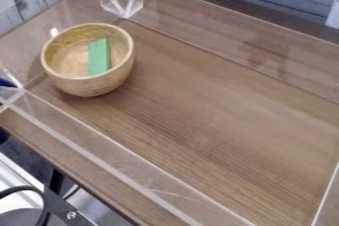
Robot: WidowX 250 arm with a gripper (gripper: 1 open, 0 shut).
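Note:
A wooden bowl [87, 80] sits on the left part of the table, with a green rectangular block [98, 56] lying inside it. At the top edge of the view a dark shape, likely part of my arm, is cut off above the bowl. The gripper's fingers are out of view.
A clear plastic piece [121, 4] stands at the back of the table [212, 121]. Clear strips run along the table's edges. The middle and right of the table are bare. A black cable lies at the bottom left.

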